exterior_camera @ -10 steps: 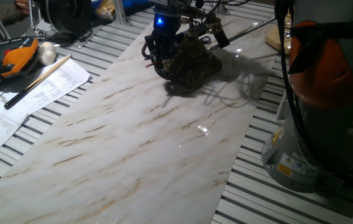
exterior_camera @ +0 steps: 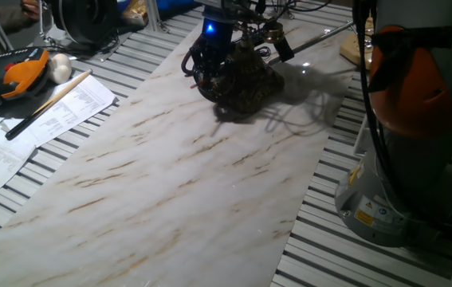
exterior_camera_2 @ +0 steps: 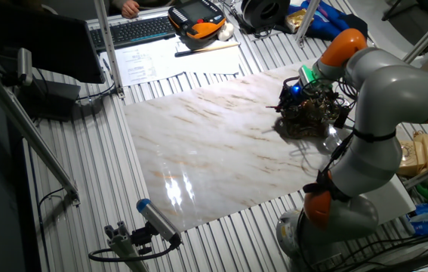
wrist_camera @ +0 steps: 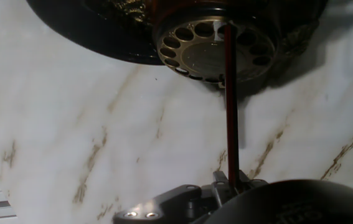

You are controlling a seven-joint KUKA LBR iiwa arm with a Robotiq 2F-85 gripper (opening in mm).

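Note:
An old-style rotary telephone (exterior_camera: 249, 86) with a dark, ornate body stands at the far end of the marbled board. In the wrist view its brass-coloured dial (wrist_camera: 210, 59) faces me, ringed with finger holes. My gripper is shut on a thin dark-red stick (wrist_camera: 231, 124). The stick's far end lies over a hole near the dial's top; how deep it sits cannot be told. Seen from the second exterior view, the telephone (exterior_camera_2: 308, 125) is partly hidden by my arm and cables. The gripper is close beside its dial side.
The marbled board (exterior_camera: 154, 191) is bare in front of the telephone. An orange-black teach pendant (exterior_camera: 10, 76), papers (exterior_camera: 66, 112) and a wooden stick (exterior_camera: 50, 104) lie at its left. A camera on a stand (exterior_camera_2: 157, 223) rises by the near edge. Cables hang along my arm.
The wrist, with its blue light, has shifted slightly to the right in exterior view 1. The telephone's body appears to stay in place.

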